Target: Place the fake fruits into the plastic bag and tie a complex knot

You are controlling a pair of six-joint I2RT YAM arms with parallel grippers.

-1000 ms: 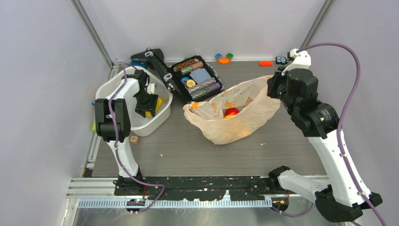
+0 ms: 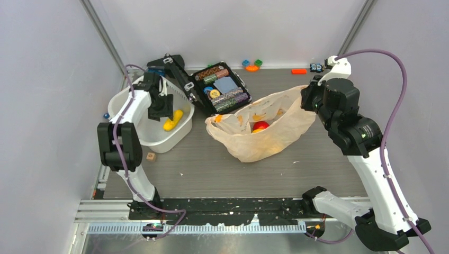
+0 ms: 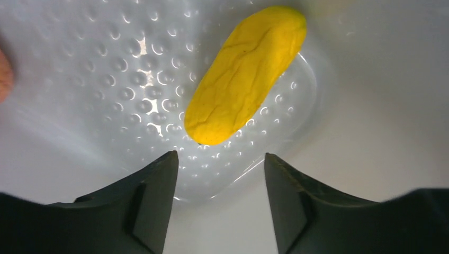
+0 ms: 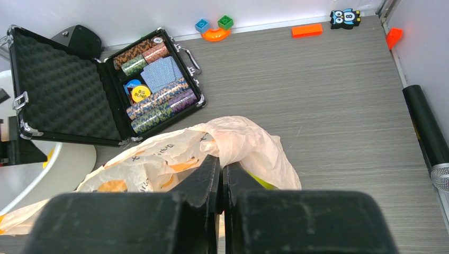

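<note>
A yellow elongated fake fruit [image 3: 243, 74] lies on the dimpled floor of the white tub [image 2: 169, 143]. My left gripper is over it, fingers parted with nothing between them; the fruit lies just beyond the tips. The thin beige plastic bag [image 2: 249, 145] stands mid-table, open, with a red and yellow fruit [image 2: 260, 127] inside. My right gripper is shut on the bag's gathered rim, held up at the right side. Some green shows under the bag in the right wrist view.
An open poker case [image 2: 222, 90] sits behind, between tub and bag. Small toys [image 2: 252, 68] line the back wall, a black microphone [image 4: 426, 127] the right edge. A wooden block [image 2: 151, 157] lies by the tub. The front table is clear.
My left arm has drawn back from over the yellow fruit toward the tub's left part, uncovering more of the fruit. The bag and right arm look unchanged.
</note>
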